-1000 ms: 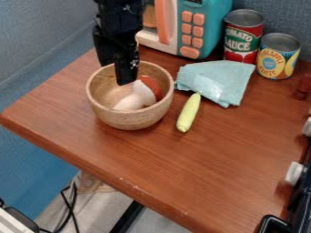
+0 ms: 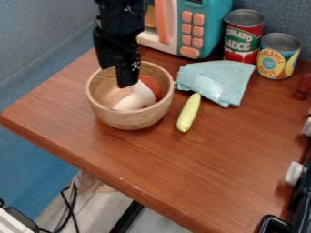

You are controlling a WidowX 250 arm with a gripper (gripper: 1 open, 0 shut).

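My black gripper (image 2: pixel 126 73) hangs from the top into the left back part of a wooden bowl (image 2: pixel 112 114). Inside the bowl lie a white item (image 2: pixel 134 96) and a red item (image 2: pixel 152 85), just below and right of the gripper. Whether the fingers are open or shut, or hold anything, is hard to see. A yellow corn cob (image 2: pixel 188 114) lies on the table (image 2: pixel 170 173) right of the bowl.
A folded light blue cloth (image 2: pixel 216 80), a toy microwave (image 2: pixel 192 27), a tomato sauce can (image 2: pixel 242 36), a second can (image 2: pixel 278 56) and a small red bottle (image 2: pixel 304 89) stand at the back. A black appliance (image 2: pixel 286 218) borders the right. The front left is clear.
My gripper has shifted slightly right and lower in the bowl. The other objects look essentially unchanged.
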